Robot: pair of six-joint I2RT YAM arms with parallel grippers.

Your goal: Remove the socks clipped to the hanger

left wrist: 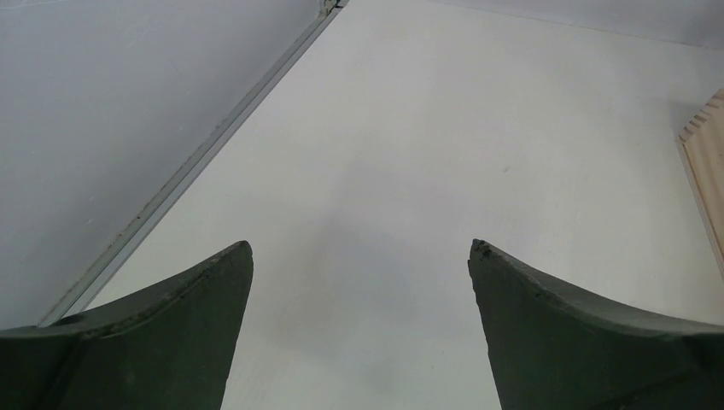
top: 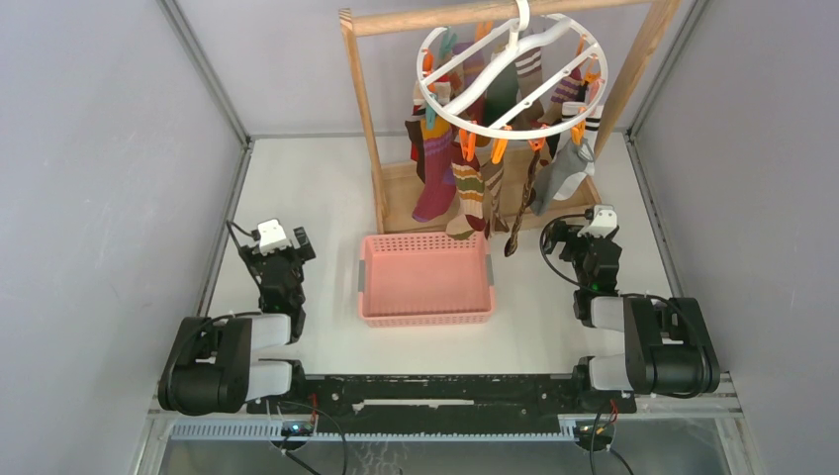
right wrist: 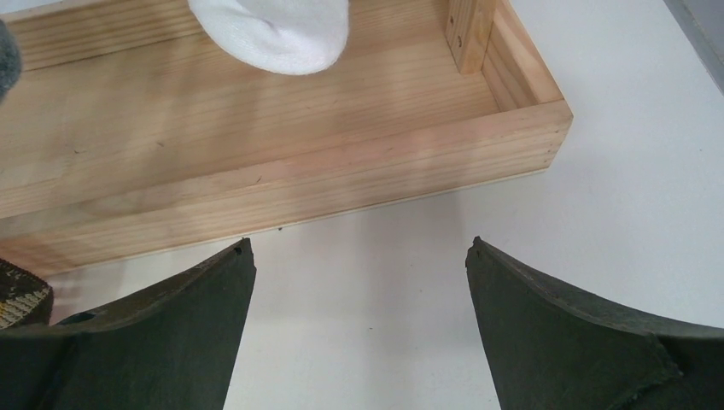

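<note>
A white round hanger (top: 511,132) hangs from a wooden bar, with many socks clipped on by orange and blue clips, among them a purple sock (top: 435,178), a striped sock (top: 467,188) and a grey sock (top: 554,183). A white sock (right wrist: 273,30) hangs above the wooden base in the right wrist view. My left gripper stands open over bare table at the left, apart from the socks. My right gripper is open and empty at the right, in front of the frame's base, below and right of the hanging socks.
A pink basket (top: 425,277) lies empty in front of the socks, between the arms. The wooden frame's base (right wrist: 384,171) edges the back of the table. Grey walls close both sides; bare table shows left of the frame.
</note>
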